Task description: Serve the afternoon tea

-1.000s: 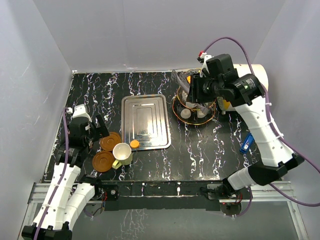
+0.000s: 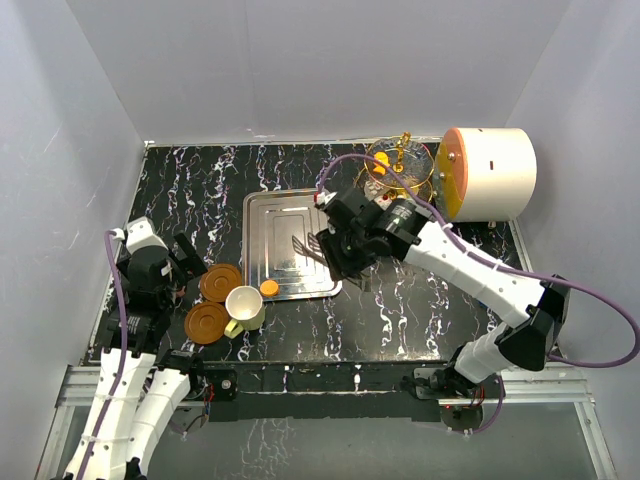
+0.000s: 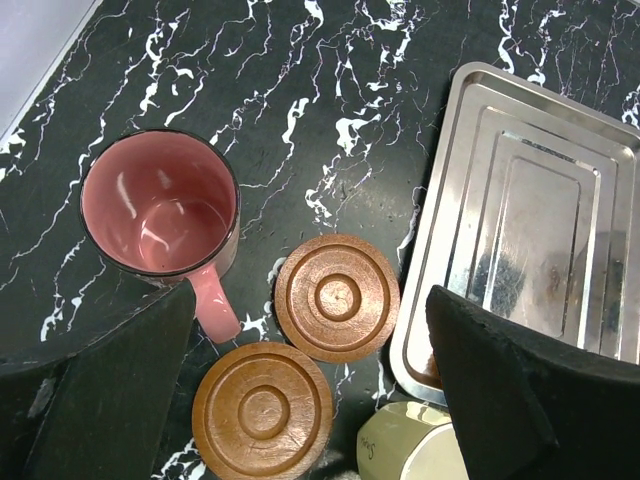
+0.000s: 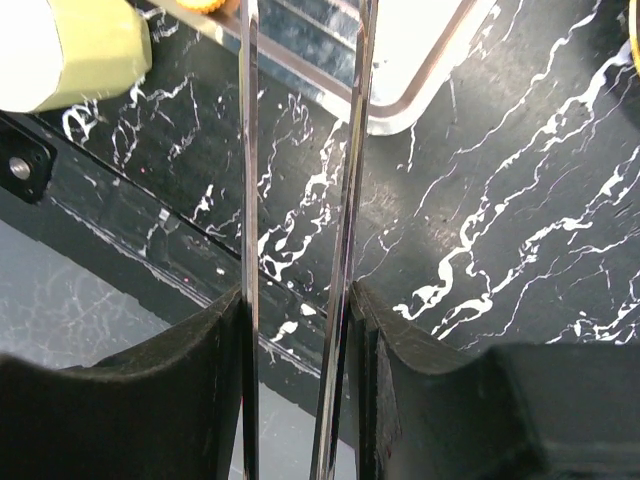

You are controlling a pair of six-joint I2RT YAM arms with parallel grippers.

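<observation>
My right gripper [image 2: 333,258] is shut on a pair of metal tongs [image 4: 340,215], whose two long arms run between its fingers. In the top view the tongs [image 2: 308,249] reach over the right part of the silver tray [image 2: 262,230]. Nothing shows between the tong tips there. One small round orange piece [image 2: 270,287] sits in the tray's front left corner. At the left, my left gripper [image 2: 182,265] stands open and empty above two brown wooden coasters [image 3: 337,298]. A pink mug [image 3: 160,205] stands empty beside them. The pale yellow mug [image 2: 245,306] is by the tray's front left.
A gold-rimmed tiered stand [image 2: 425,163] with yellow and white pieces is at the back right, partly behind the right arm. Beside it is a large cream cylinder [image 2: 495,172]. Walls enclose the counter; its front middle [image 2: 380,330] is clear.
My right gripper has swung left and forward with the tongs, from the tiered stand to over the tray. The left arm has shifted slightly left and forward. Mugs and coasters have stayed put.
</observation>
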